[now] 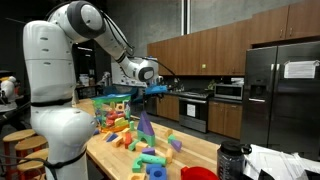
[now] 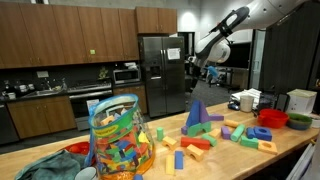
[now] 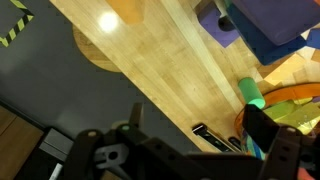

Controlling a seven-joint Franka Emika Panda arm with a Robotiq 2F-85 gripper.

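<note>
My gripper stands open in the wrist view, its dark fingers apart at the lower edge with nothing between them. In exterior view 1 the gripper (image 1: 157,90) hangs high above the table, clear of the blocks. Purple, blue and other blocks lie spread on the wooden table; a purple pointed block (image 1: 146,125) stands among them. The clear bag of colourful blocks (image 2: 122,140) sits at the left part of the table in exterior view 2. A green block (image 3: 250,92) lies beside the bag's orange edge in the wrist view.
A black canister (image 1: 231,160) and a red bowl (image 1: 198,173) stand near the table's front right in exterior view 1. White papers lie beyond them. Bare wood (image 3: 180,75) and the table's edge show under the gripper. Stools stand off to the side.
</note>
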